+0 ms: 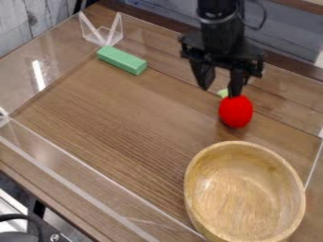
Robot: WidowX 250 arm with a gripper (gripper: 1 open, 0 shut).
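Observation:
My black gripper (218, 64) hangs over the back right of the wooden table, open, its dark fingers pointing down. A red round object (236, 111) lies below and right of it, with a small pale green piece (225, 93) just behind that, partly hidden. A green block (121, 60) lies at the back left. A large light wooden bowl (246, 203) fills the front right.
The middle and left of the table (101, 132) are otherwise clear. A clear plastic object (105, 28) stands at the back left corner. A dark cable shows at the lower left edge.

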